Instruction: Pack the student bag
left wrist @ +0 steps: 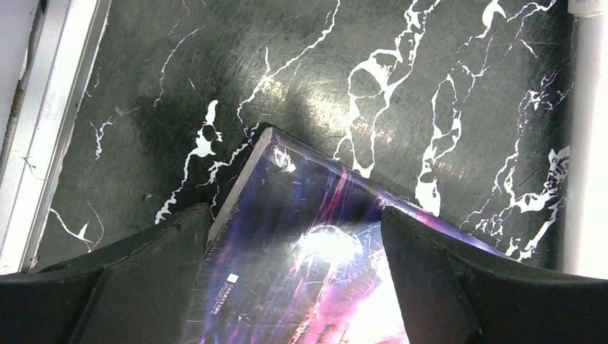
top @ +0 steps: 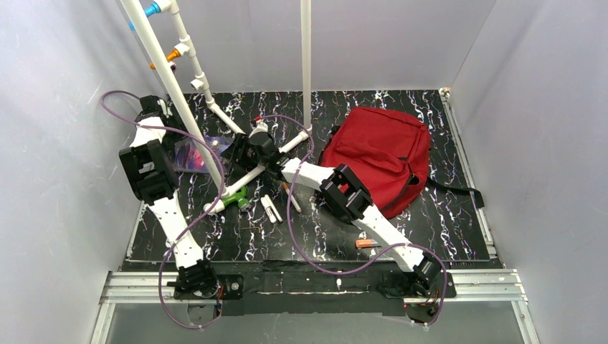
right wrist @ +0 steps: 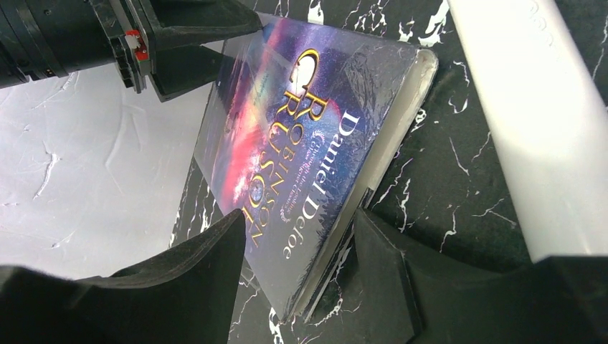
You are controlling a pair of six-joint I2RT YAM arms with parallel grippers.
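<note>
A book with a purple cover, "Robinson Crusoe" (right wrist: 294, 136), lies at the left among white pipes, also in the top view (top: 190, 154). My left gripper is over one end of it, fingers apart on either side of a corner; whether they touch it is unclear. My right gripper is at the other end, fingers apart around the page edge, contact unclear. A red backpack (top: 373, 143) lies at the right.
A white pipe frame (top: 306, 64) stands around the book. Pens (top: 271, 209), a green pipe piece (top: 236, 195) and an orange object (top: 364, 244) lie on the marble surface.
</note>
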